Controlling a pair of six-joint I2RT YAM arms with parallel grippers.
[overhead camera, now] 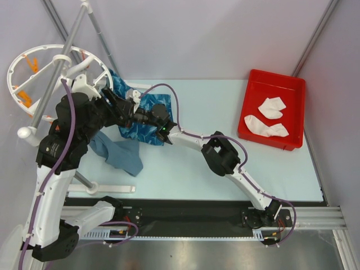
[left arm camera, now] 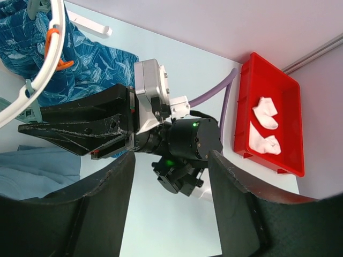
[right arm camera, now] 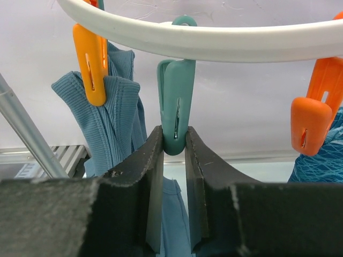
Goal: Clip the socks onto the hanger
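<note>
The round white hanger point(overhead camera: 14, 67) carries orange and green clips at the left. My right gripper is shut on the lower end of a green clip point(right arm camera: 178, 101) hanging from the ring. No sock shows in that clip. A grey-blue ribbed sock point(right arm camera: 96, 126) hangs from an orange clip point(right arm camera: 95, 67) to its left. Blue patterned fabric point(left arm camera: 102, 67) hangs at the far side. My left gripper stands part open with nothing between its fingers, close to the right gripper's arm. In the top view, both fingertips are largely hidden by the arms.
Two white socks point(overhead camera: 272, 107) point(overhead camera: 265, 127) lie in the red bin point(overhead camera: 300, 115) at the right. The hanger's grey pole point(overhead camera: 56, 73) rises beside the left arm. Between the right arm and the bin, the white table point(overhead camera: 214, 101) is clear.
</note>
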